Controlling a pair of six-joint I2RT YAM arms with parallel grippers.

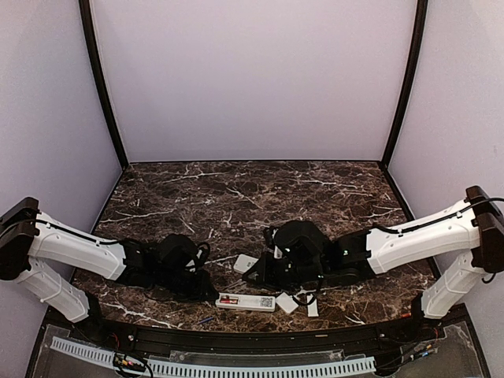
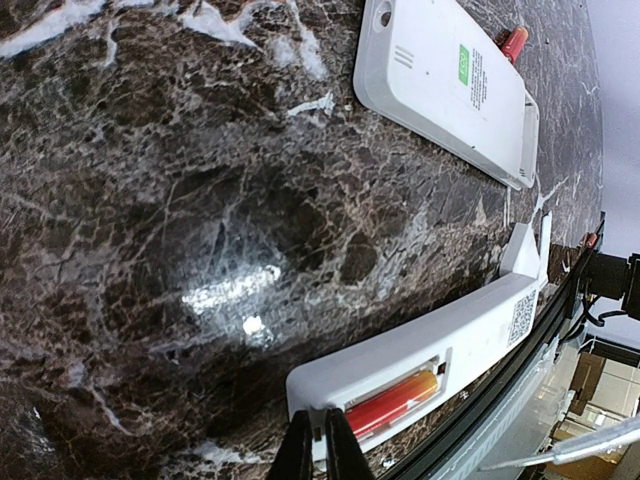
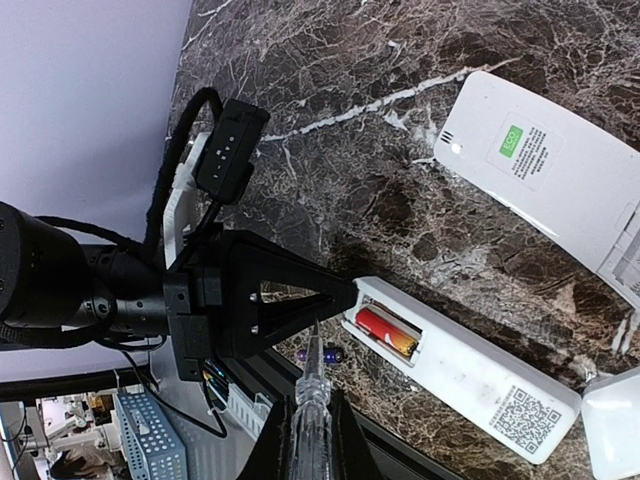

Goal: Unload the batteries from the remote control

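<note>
A white remote control point(image 1: 246, 302) lies near the table's front edge, its battery compartment uncovered. Red batteries with orange ends point(image 3: 388, 330) sit inside it; how many cannot be told. My left gripper is shut on the compartment end of the remote. Between the fingers of my right gripper is a slim clear tool point(image 3: 313, 392), gripped upright in the right wrist view. Its tip shows beside the compartment in the image, with no battery on it. From above, the right gripper point(image 1: 253, 276) hangs behind the remote and the tool is hard to make out.
Behind the remote lies a larger white device point(image 3: 545, 150) with a green label. A purple battery point(image 3: 328, 355) rests on the marble in front. White pieces point(image 1: 286, 303) lie right of the remote, and a red battery point(image 2: 515, 43) lies past the device. The table's far half is clear.
</note>
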